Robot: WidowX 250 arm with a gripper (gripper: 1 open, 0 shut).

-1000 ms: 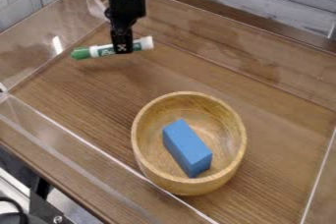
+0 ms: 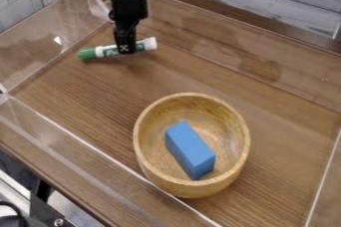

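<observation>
At the upper left, my black gripper [image 2: 126, 40] points down onto a white marker with a green cap [image 2: 118, 50], lying roughly level along the table. The gripper appears shut on it, though the fingertips are small and dark in this view.
A wooden bowl [image 2: 155, 147] holding a blue block [image 2: 189, 149] stands at the lower middle. The wooden table [image 2: 253, 72] is clear on the right and between marker and bowl. Clear walls edge the left side, and dark cables show at the bottom left.
The gripper and marker have shifted very slightly toward the right over the last second. The bowl and block have stayed put.
</observation>
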